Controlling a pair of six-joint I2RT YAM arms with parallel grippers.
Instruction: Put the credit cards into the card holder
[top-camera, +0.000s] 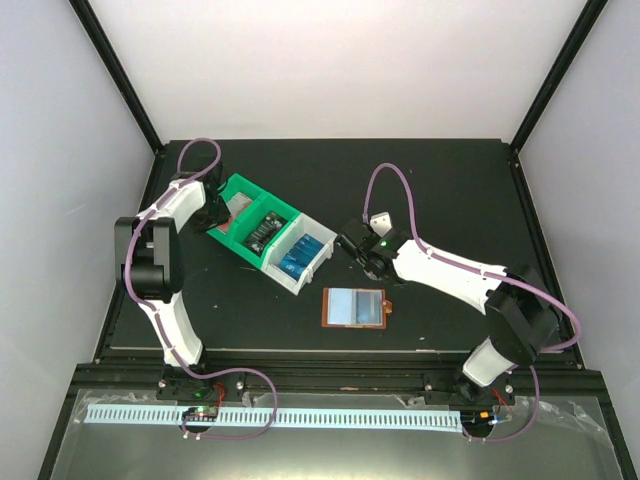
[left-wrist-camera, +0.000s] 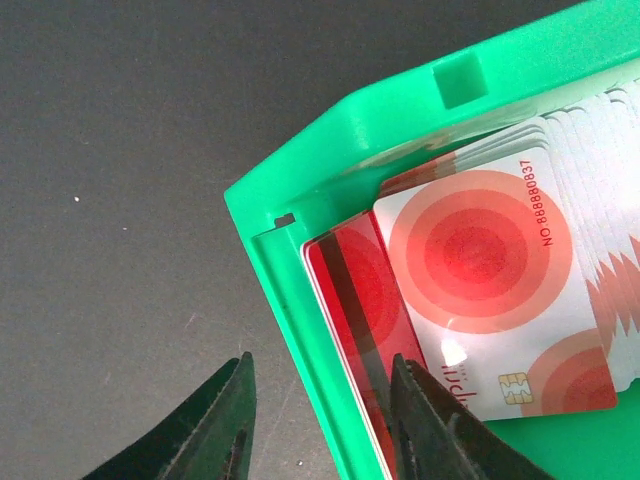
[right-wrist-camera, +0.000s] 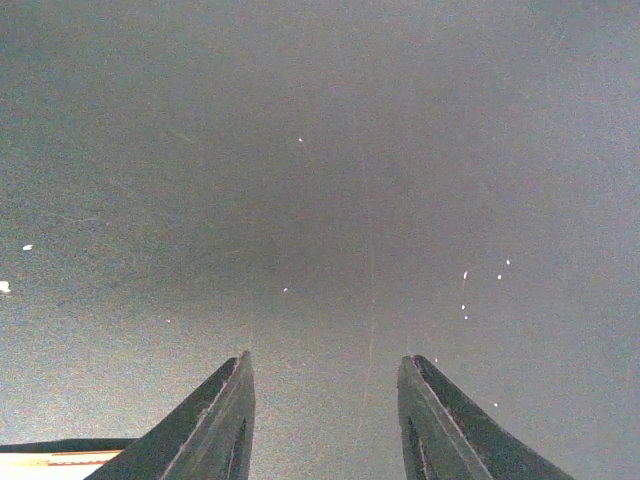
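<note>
Red-and-white cards (left-wrist-camera: 480, 250) lean in a stack inside the green bin (left-wrist-camera: 300, 340); one red card (left-wrist-camera: 362, 270) rests against the bin's end wall. My left gripper hangs over that wall, open, one fingertip in front of the red card and the other outside the bin. Other compartments hold black cards (top-camera: 264, 233) and blue cards (top-camera: 300, 257). The card holder (top-camera: 354, 308), brown-edged with clear sleeves, lies open on the table. Up and to the right of it, my right gripper is open above bare table, nothing between its fingers.
The blue cards' compartment is a white bin (top-camera: 325, 254) joined to the green ones. The black table (top-camera: 440, 180) is clear behind the right arm and left of the holder. A corner of the holder shows low in the right wrist view.
</note>
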